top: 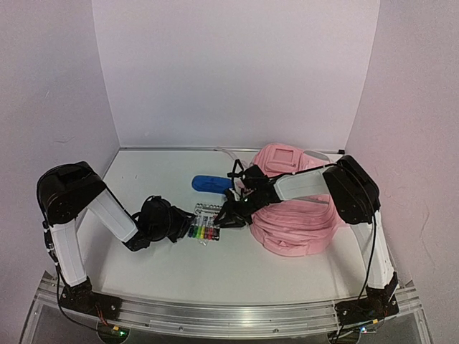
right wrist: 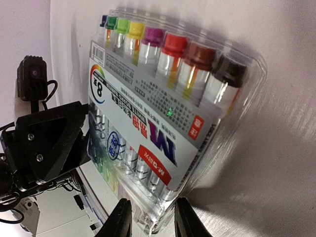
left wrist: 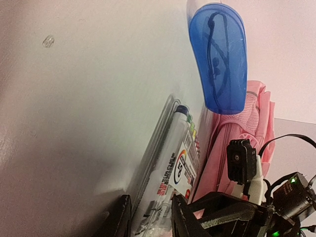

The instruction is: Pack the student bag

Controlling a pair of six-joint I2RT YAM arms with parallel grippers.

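A clear pack of colored markers [top: 204,232] with a white label is tilted up off the table between my two grippers. In the left wrist view its side [left wrist: 178,168] runs down between the fingers of my left gripper, which is shut on one edge. My right gripper is shut on the opposite edge of the marker pack [right wrist: 148,106], its clear plastic filling the space between the fingers. The pink bag [top: 294,233] lies behind and to the right of the right gripper. Whether anything is inside the bag cannot be told.
A blue translucent case [top: 211,184] with something dark inside lies behind the marker pack. The right forearm [top: 301,185] crosses over the bag. White table [top: 179,269] is bare in front and to the left.
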